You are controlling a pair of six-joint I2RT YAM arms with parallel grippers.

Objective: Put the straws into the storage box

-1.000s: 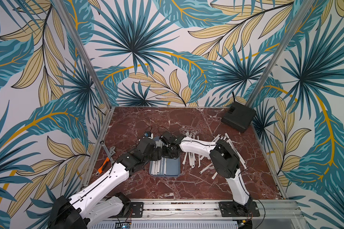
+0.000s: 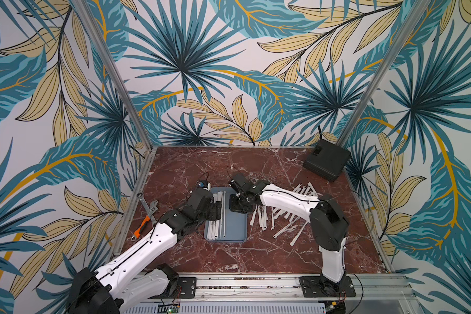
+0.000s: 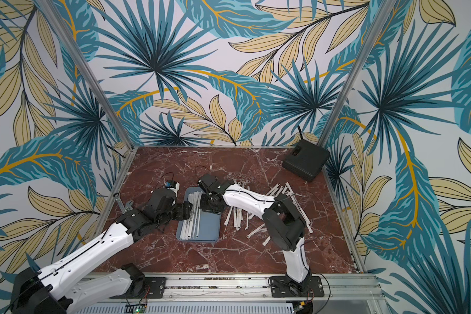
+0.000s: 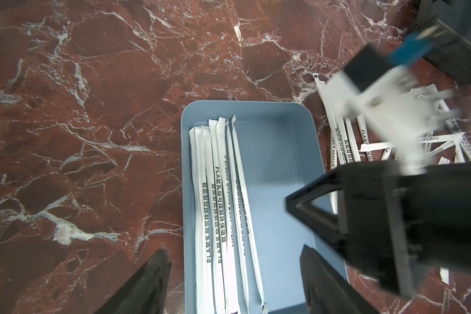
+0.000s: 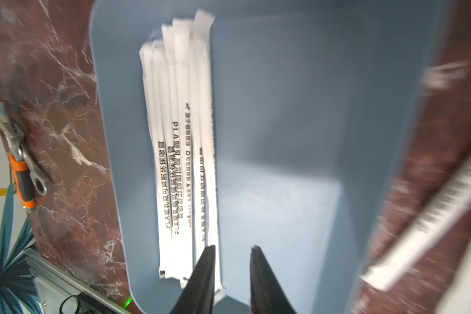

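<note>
A blue-grey storage box [image 4: 269, 172] holds several paper-wrapped straws [image 4: 209, 209] lined along its left side. My left gripper [image 2: 214, 212] is over the box's left part; its fingers show at the bottom of its wrist view, apart in the picture, with nothing visible held. My right gripper is over the box just right of the lined straws; its fingertips have a narrow gap with nothing clearly seen between. More straws [image 3: 238, 214] lie loose on the table right of the box.
A black case [image 2: 327, 159] stands at the back right. Tools with orange handles [image 2: 144, 225] lie at the left edge. The front strip of the marble table [image 2: 183, 256] is clear.
My right arm has risen and shifted right and back from the lined straws, uncovering more of them. The left arm looks unchanged.
</note>
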